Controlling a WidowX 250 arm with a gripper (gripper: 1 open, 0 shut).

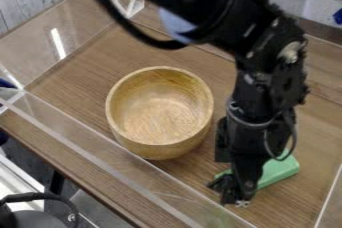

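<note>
My black gripper (237, 185) is low over the right part of the wooden table, at a green block (278, 171) that lies on the tabletop. The block shows to the right of and behind the fingers. The gripper is open; whether a finger touches the block is hard to tell. A round wooden bowl (158, 113) stands to the left of the gripper.
The wooden tabletop (80, 72) is clear to the left of and behind the bowl. Clear plastic walls run along the left and front edges. Dark hardware sits outside the front-left corner.
</note>
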